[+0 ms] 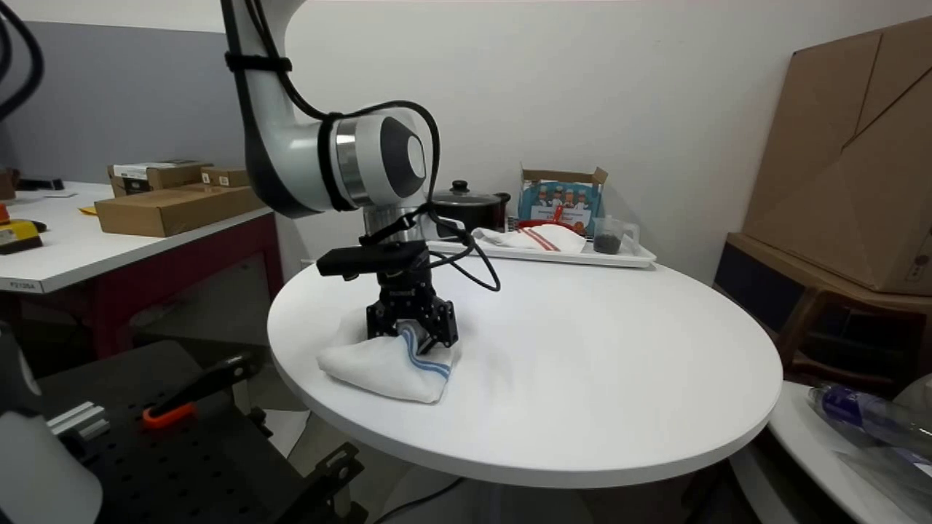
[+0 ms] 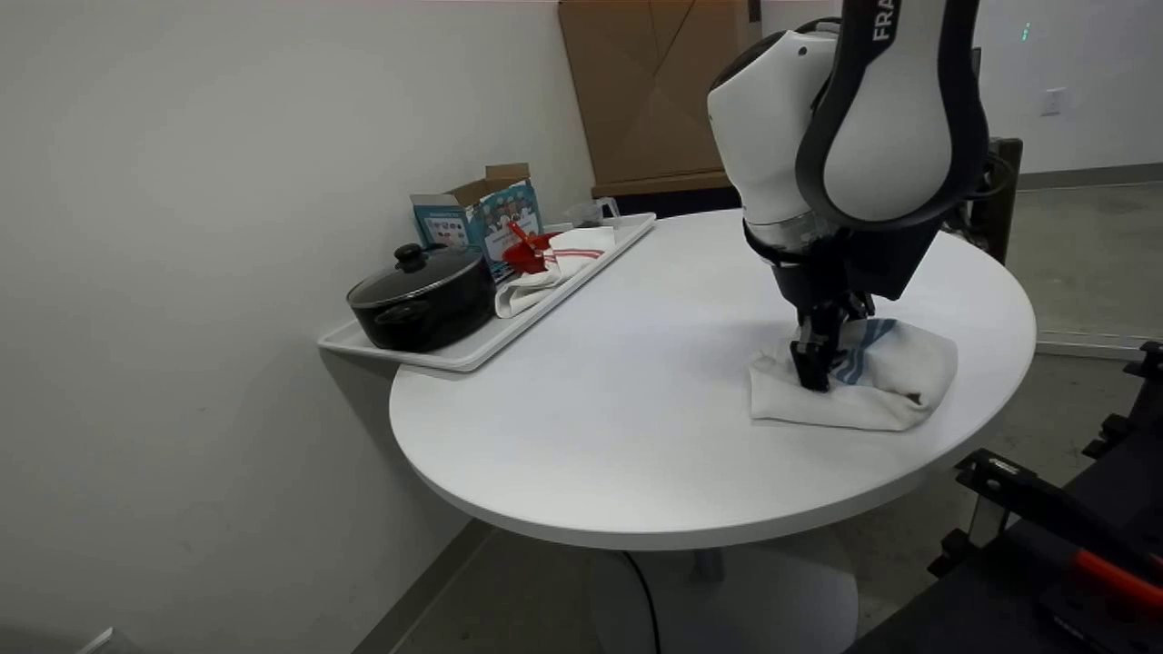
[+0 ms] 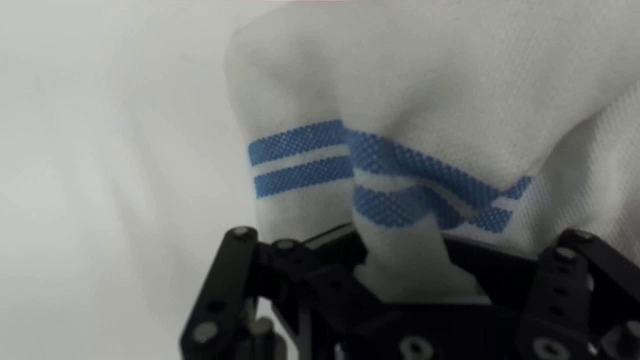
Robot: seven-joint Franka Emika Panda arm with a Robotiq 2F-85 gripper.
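A white towel with blue stripes point(image 1: 384, 365) lies crumpled on the left part of the round white table, as seen in exterior view 1. My gripper point(image 1: 417, 336) points down into it, its fingertips down among the folds. Close up in the wrist view, a raised fold of the towel point(image 3: 411, 207) runs down between the dark fingers, which stand partly together on either side. Whether they grip the fold firmly cannot be told. From exterior view 2, the towel point(image 2: 910, 365) spreads around the fingers and rests on the table.
A white tray point(image 1: 642, 259) along the wall holds a black lidded pot point(image 1: 472, 209), a red-striped cloth point(image 1: 546, 237), a blue box point(image 1: 559, 199) and a clear jug point(image 1: 611, 236). The table's middle and right point(image 1: 594, 367) are bare.
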